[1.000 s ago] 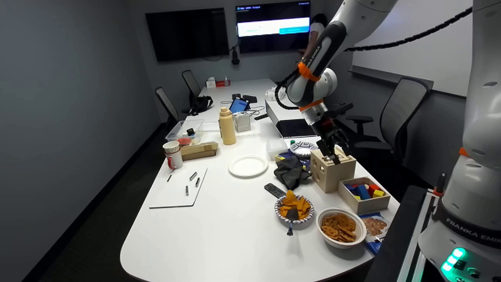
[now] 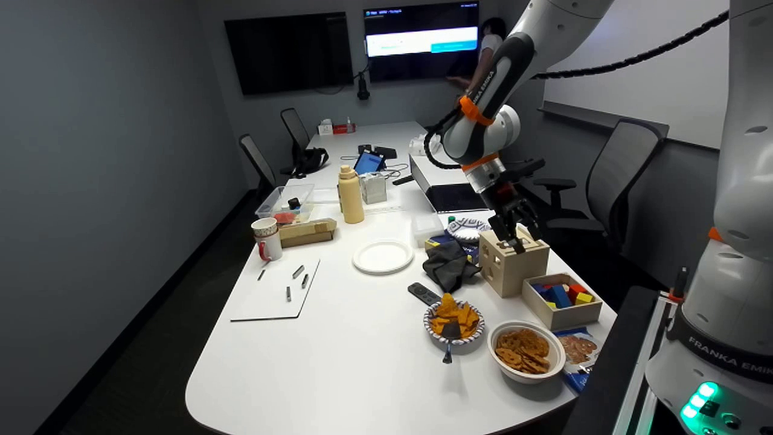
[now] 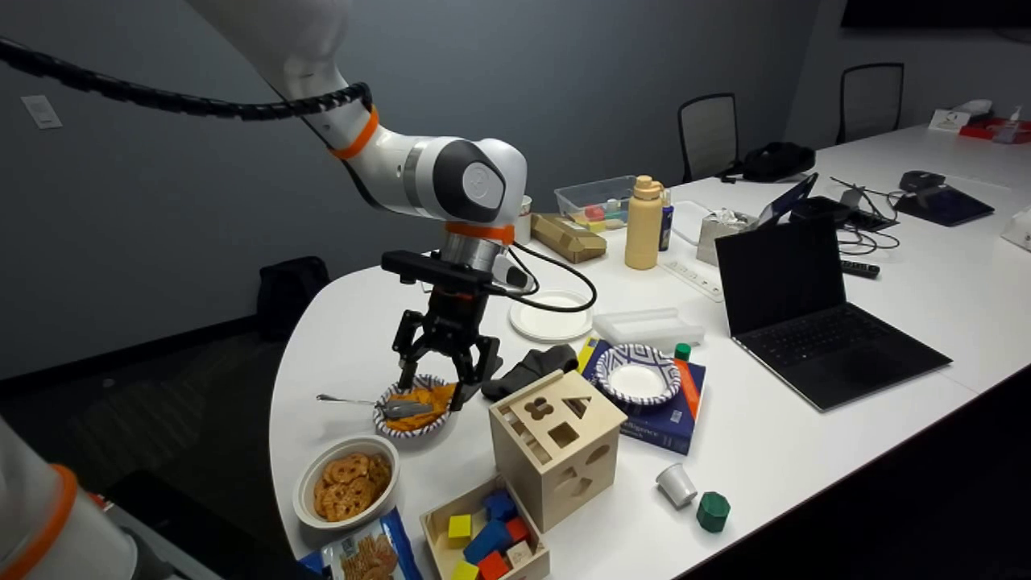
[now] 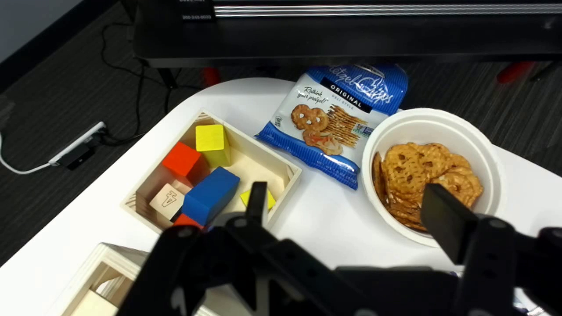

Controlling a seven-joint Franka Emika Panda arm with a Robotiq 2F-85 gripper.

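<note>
My gripper is open, its two fingers wide apart with nothing between them. In the second exterior view the gripper hangs above the table, apart from everything there. The wrist view has a wooden tray of coloured blocks at left, among them a blue block and a yellow block. To its right lies a pretzel bag, then a white bowl of pretzel crisps, partly covered by one finger. A wooden shape-sorter box stands beside the tray.
A patterned bowl of orange chips holds a spatula. Near it are a remote, a black cloth and a white plate. A small cup and a green block lie by the table edge. The table's front left is clear.
The arm, gripper and tabletop objects look unmoved. Only the person at the back has shifted slightly.
</note>
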